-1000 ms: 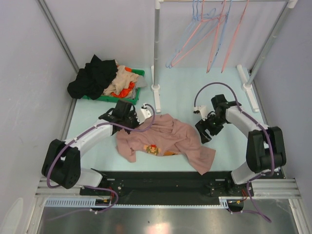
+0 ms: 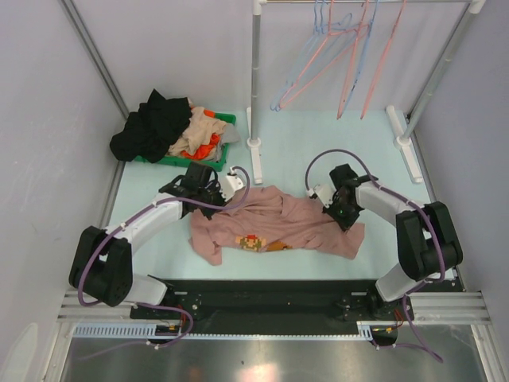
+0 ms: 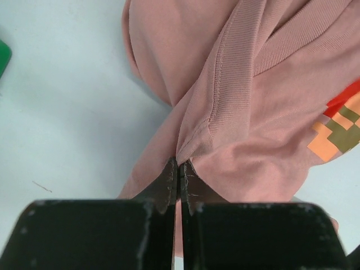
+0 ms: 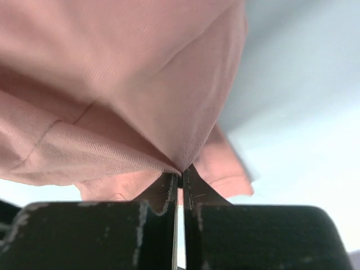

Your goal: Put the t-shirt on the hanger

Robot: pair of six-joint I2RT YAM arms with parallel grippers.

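The pink t-shirt (image 2: 262, 219) with a pixel-figure print (image 2: 251, 241) lies spread and rumpled on the white table. My left gripper (image 2: 208, 213) is over its left part, shut on a folded ribbed band of the shirt (image 3: 222, 84), as the left wrist view shows. My right gripper (image 2: 343, 227) is at the shirt's right end, shut on a gathered fold of fabric (image 4: 169, 135). Pink and blue hangers (image 2: 346, 64) hang from the rack above the back of the table.
A green bin (image 2: 219, 165) of dark, beige and orange clothes sits at back left. The rack's posts (image 2: 254, 72) stand on white feet (image 2: 404, 147). Bare table lies behind the shirt.
My right gripper has come down onto the shirt and shut on it; the shirt's right end has shifted rightward and up. My left gripper has barely moved.
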